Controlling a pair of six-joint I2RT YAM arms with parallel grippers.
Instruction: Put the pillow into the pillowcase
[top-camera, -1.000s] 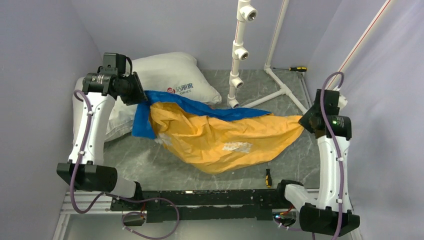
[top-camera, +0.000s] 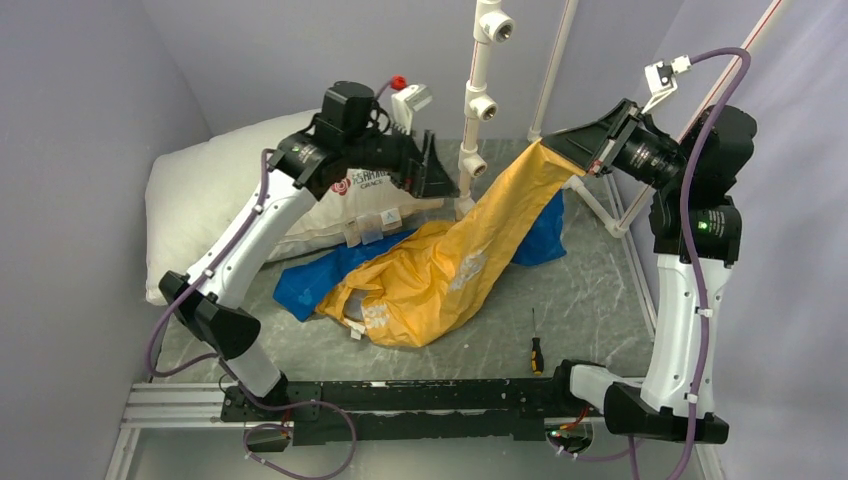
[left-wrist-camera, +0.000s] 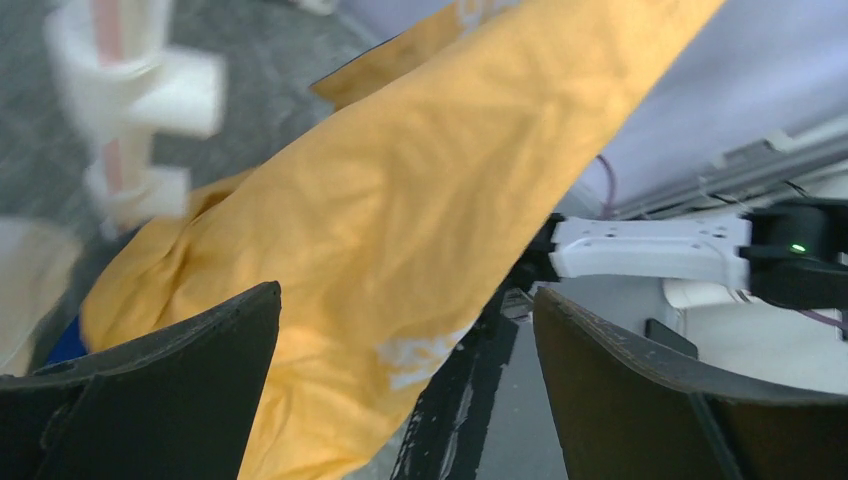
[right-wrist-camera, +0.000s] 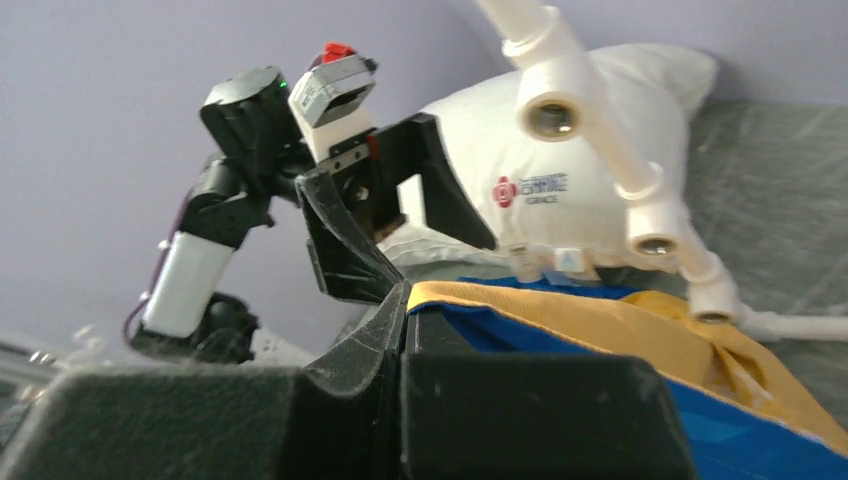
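Note:
My right gripper (top-camera: 560, 150) is shut on a corner of the yellow-and-blue pillowcase (top-camera: 470, 260), holding it raised at the right; the rest drapes down onto the table, its blue side (top-camera: 340, 270) showing at the left. The white pillow (top-camera: 220, 200) with red logo lies behind at the back left. My left gripper (top-camera: 425, 175) hangs open beside the central pipe, over the pillow's right part and left of the raised cloth; in the left wrist view yellow cloth shows beyond its parted fingers, and nothing is clearly held.
A white pipe post (top-camera: 478, 100) stands in the middle, with pipe frame (top-camera: 610, 215) along the back right. A screwdriver (top-camera: 536, 350) lies near the front edge. Bare table shows at front right and front left.
My left gripper has let go of the pillowcase and is now further right, toward the middle. My right gripper lifted its corner upward and moved back and inward.

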